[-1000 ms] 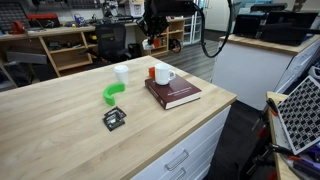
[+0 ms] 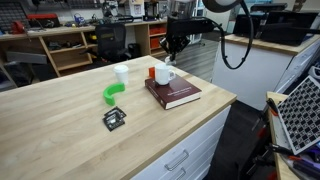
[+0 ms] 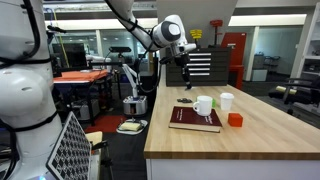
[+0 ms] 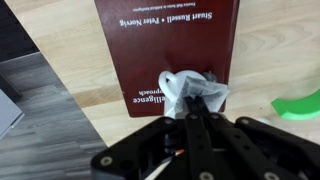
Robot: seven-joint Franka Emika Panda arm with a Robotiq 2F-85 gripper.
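Observation:
A white mug (image 2: pixel 165 74) stands upright on a dark red book (image 2: pixel 174 93) on the table. The second exterior view shows the same mug (image 3: pixel 204 104) on the book (image 3: pixel 195 119). My gripper is shut above the mug, and a thin, pale crumpled piece (image 4: pixel 196 90), tissue-like, shows at its fingertips. This piece covers part of the mug in the wrist view, leaving the handle (image 4: pixel 166 79) visible. In the first exterior view, the pale piece (image 2: pixel 170 59) hangs just over the mug; contact with it is unclear.
Close to the book are a red block (image 3: pixel 235 119) and a white cup (image 2: pixel 121 73). A green curved piece (image 2: pixel 113 92) and a flat black item (image 2: pixel 114 118) lie farther left. Bare wood spans the table's left side.
My gripper has moved right and lower in the first exterior view, bringing the pale piece above the mug. The mug, book and other table objects have stayed put.

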